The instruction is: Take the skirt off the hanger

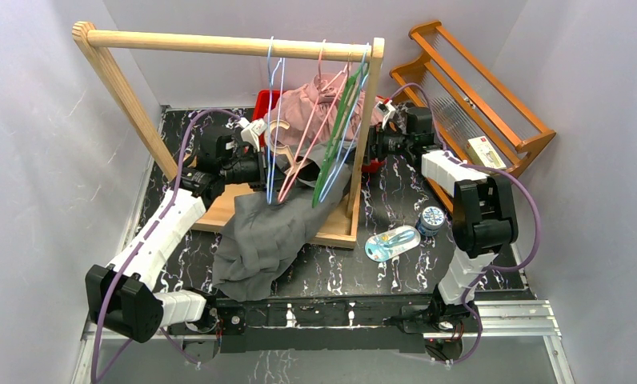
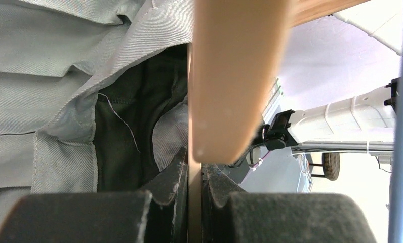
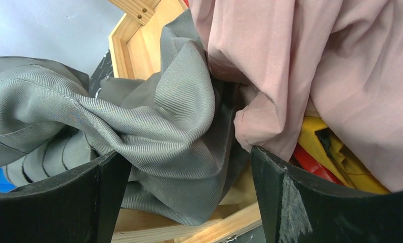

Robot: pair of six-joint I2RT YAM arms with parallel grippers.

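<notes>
The grey skirt (image 1: 261, 236) drapes over the wooden base, its lower part reaching toward the front. A beige hanger (image 1: 290, 158) sits at its waist, curved end up. My left gripper (image 1: 262, 170) is shut on the hanger; in the left wrist view a thin beige edge runs between the fingers, with the broad hanger (image 2: 235, 76) in front and the skirt's open waistband (image 2: 113, 66) to the left. By the rack's right post, my right gripper (image 1: 371, 146) stands open. In the right wrist view, bunched skirt fabric (image 3: 159, 126) lies ahead of and between the spread fingers, ungripped.
Blue, pink and green hangers hang from the wooden bar (image 1: 219, 40), crossing in front of the skirt. Pink cloth (image 1: 303, 108) lies in a red bin (image 1: 262, 104) behind. A brown rack (image 1: 467, 96), a round jar (image 1: 430, 221) and a blister pack (image 1: 392, 243) stand at right.
</notes>
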